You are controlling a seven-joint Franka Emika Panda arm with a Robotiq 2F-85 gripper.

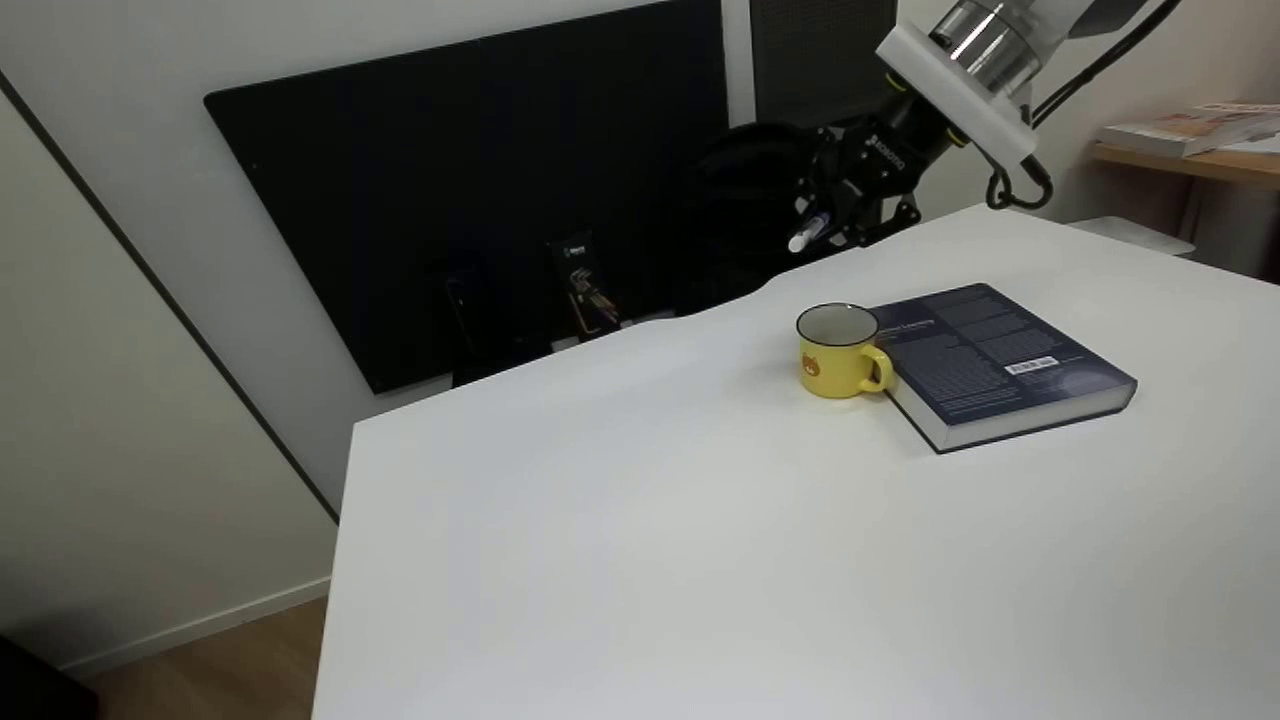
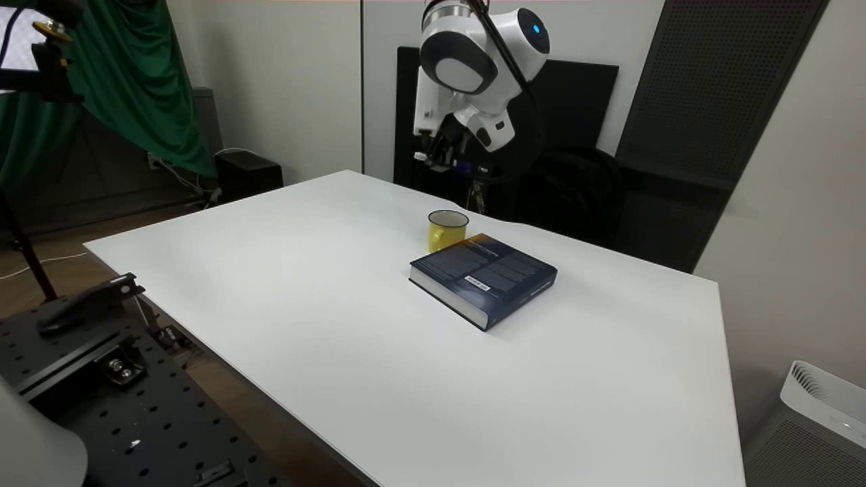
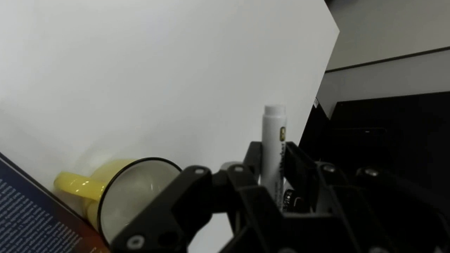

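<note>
My gripper is shut on a white marker, whose pale end sticks out past the fingertips. In exterior view 1 the marker is held tilted, above and behind the yellow mug and clear of it. The yellow enamel mug, dark-rimmed with a small orange print, stands upright on the table. Its inside looks empty where the wrist view shows it; part is hidden behind the gripper. In exterior view 2 the gripper hangs over the table's far edge, beyond the mug.
A thick dark blue book lies flat right beside the mug, at its handle side. Most of the white table is bare. Behind its far edge stands a black panel.
</note>
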